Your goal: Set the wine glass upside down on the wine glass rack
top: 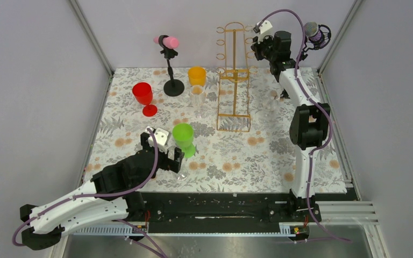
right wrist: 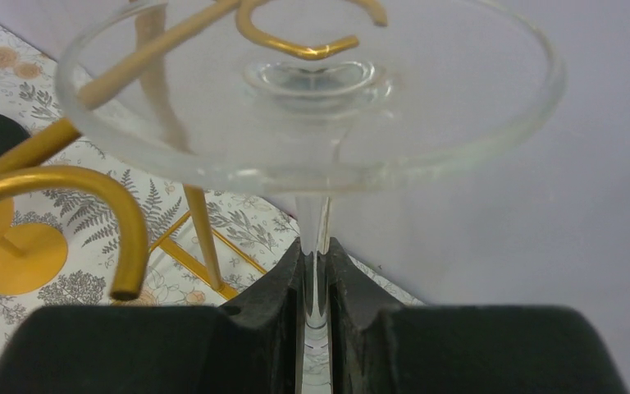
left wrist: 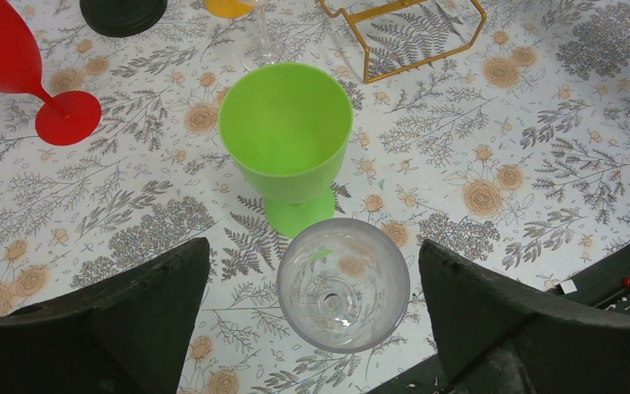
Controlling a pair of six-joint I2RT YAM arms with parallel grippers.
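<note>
A clear wine glass hangs upside down in the right wrist view, its round foot (right wrist: 459,123) on top and its stem (right wrist: 314,217) between the fingers of my right gripper, which is shut on it. One gold hook (right wrist: 295,49) of the wine glass rack (top: 234,80) overlaps the foot's outline; whether they touch, I cannot tell. The bowl is mostly hidden below the fingers. From the top, this gripper is at the rack's upper right hooks. Over a clear glass (left wrist: 344,287) and in front of a green goblet (left wrist: 287,131), my left gripper is open and empty.
A red goblet (top: 142,94), a yellow goblet (top: 197,76), another clear glass (top: 198,97) and a black stand (top: 173,87) with a pink top occupy the left half. A microphone-like device (top: 314,33) stands behind the right arm. The front middle of the table is free.
</note>
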